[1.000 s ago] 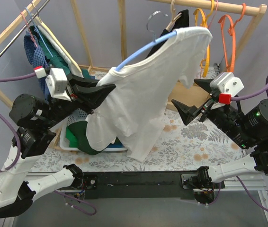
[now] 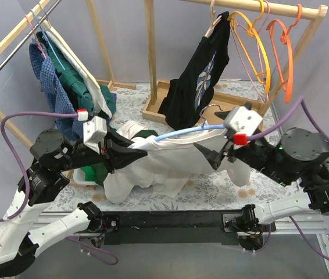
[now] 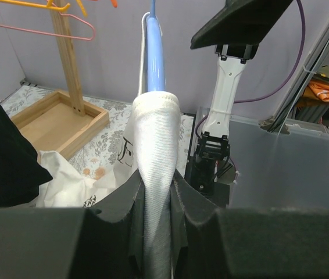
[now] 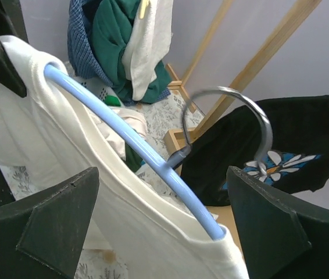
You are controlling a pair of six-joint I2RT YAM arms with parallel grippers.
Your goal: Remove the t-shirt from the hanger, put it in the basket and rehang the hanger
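A white t-shirt [image 2: 164, 157] hangs from a light blue hanger [image 2: 182, 133] that is held nearly level between my two arms. My left gripper [image 2: 144, 154] is shut on the shirt's shoulder; in the left wrist view the white cloth [image 3: 157, 139] bulges up between its fingers, with the blue hanger [image 3: 155, 55] running away beyond it. My right gripper [image 2: 208, 139] stands open around the other end. The right wrist view shows the hanger [image 4: 135, 136] and the far shoulder cloth [image 4: 220, 256] passing between the spread fingers, with the metal hook [image 4: 266, 125] sticking up.
A black shirt [image 2: 196, 81] hangs from the rack behind, over a wooden tray [image 2: 153, 110]. Yellow [image 2: 260, 46] and orange [image 2: 289, 64] empty hangers are at the upper right. Hanging clothes [image 2: 65, 75] fill the upper left; a white basket [image 2: 86, 181] lies under the shirt.
The hanger with the shirt has come down and tilted from sloping to nearly level. My right gripper has moved left onto the hanger's end and stays open; the left remains shut on the shirt.
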